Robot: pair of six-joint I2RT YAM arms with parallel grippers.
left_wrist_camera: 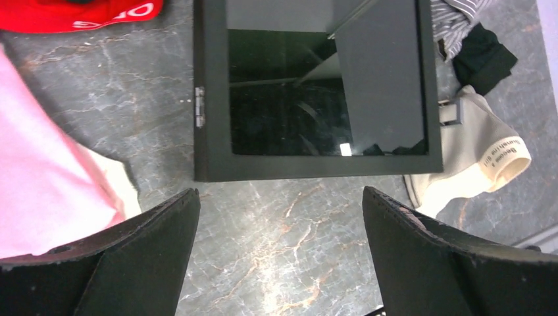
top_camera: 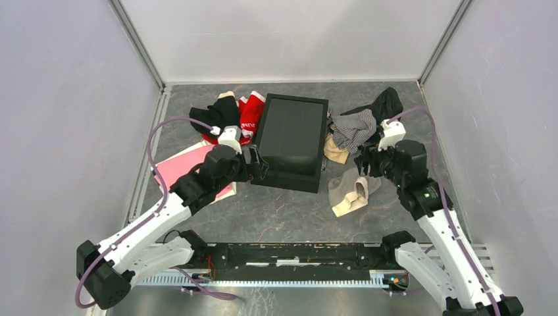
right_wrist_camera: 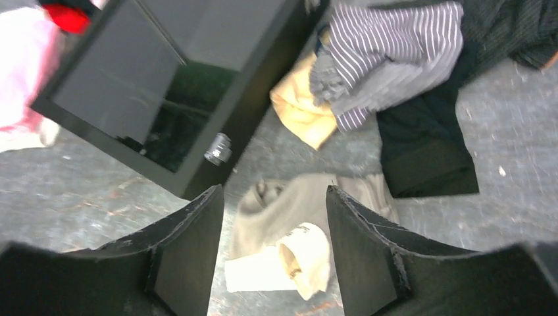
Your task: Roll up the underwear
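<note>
A beige-grey pair of underwear (top_camera: 350, 195) with a cream waistband lies crumpled on the floor at the box's near right corner. In the right wrist view the underwear (right_wrist_camera: 283, 224) shows below and between the fingers, with part of the waistband curled over. My right gripper stands open above it, nothing in its grasp. My left gripper is open and empty, over the near left edge of the black box; from there the underwear (left_wrist_camera: 477, 158) appears at the right.
The black box (top_camera: 285, 183) looks empty. Striped grey cloth (top_camera: 355, 126), yellow cloth (top_camera: 335, 151) and black clothing (top_camera: 387, 104) lie right of it. Red cloth (top_camera: 251, 113), black cloth (top_camera: 225, 112) and a pink piece (top_camera: 179, 164) lie left. Floor in front is clear.
</note>
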